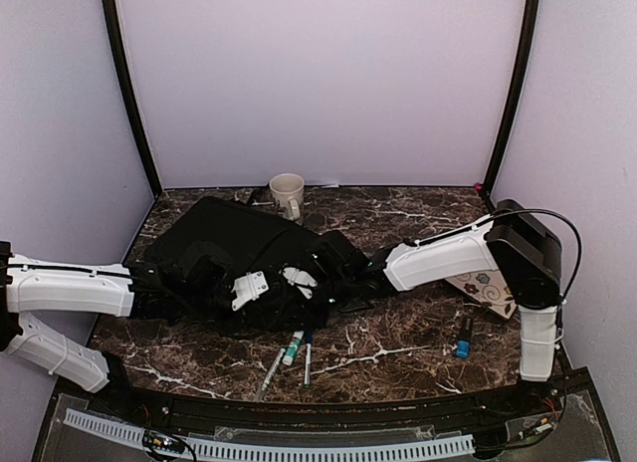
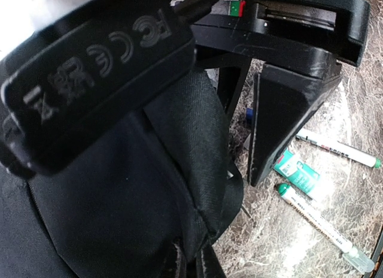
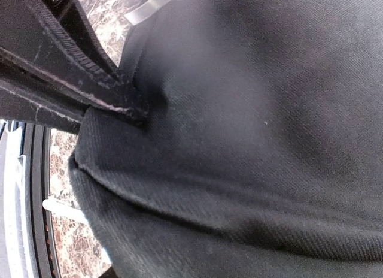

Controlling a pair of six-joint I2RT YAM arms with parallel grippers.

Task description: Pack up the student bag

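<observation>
The black bag [image 1: 209,228] lies on the dark marble table at left-centre, both grippers at its near right part. My left gripper is shut on the bag's folded fabric; in the left wrist view the folded black cloth [image 2: 197,152] runs between the dark gripper parts, its tips partly hidden. My right gripper stands open with its fingers [image 3: 108,86] pressed against the bag's fabric [image 3: 251,110] at a seamed edge. Markers [image 2: 317,218] and a green-and-white tube [image 2: 296,170] lie on the table in front of the bag.
A white mug [image 1: 287,191] stands at the back. A floral-patterned item [image 1: 483,288] lies at the right, partly under the right arm, with a blue-ended dark object [image 1: 463,338] in front of it. The front right of the table is mostly clear.
</observation>
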